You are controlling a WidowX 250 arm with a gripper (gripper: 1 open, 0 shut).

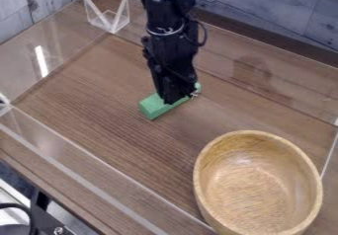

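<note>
The black robot arm [169, 37] reaches down from the top centre. Its gripper [173, 89] is low over a green block [158, 108] that lies on the wooden table. The gripper hides the middle of the block, and whether its fingers hold it or are open is not clear.
A large tan wooden bowl [258, 185] stands at the lower right. The table [79, 111] is clear to the left and right of the block. Clear plastic pieces sit at the left edge and top left, and cables lie at the bottom left corner.
</note>
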